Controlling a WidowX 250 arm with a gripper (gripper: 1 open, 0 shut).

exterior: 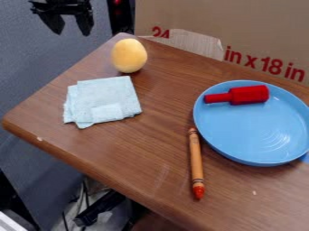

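Observation:
My black gripper (pixel 69 23) hangs at the top left, cut off by the frame's top edge, off the table with its fingers apart and nothing seen between them. Below and right of it, a yellow egg-shaped object (pixel 129 55) rests near the table's far left edge. A folded light-blue cloth (pixel 101 100) lies nearer. A red rolling-pin-like object (pixel 241 95) lies on a blue plate (pixel 252 131) at the right. An orange crayon (pixel 196 165) with a red tip lies just left of the plate.
A cardboard box (pixel 241 36) stands along the back of the wooden table (pixel 121 158). The middle and front left of the table are clear. Dark equipment is visible on the floor at the lower left.

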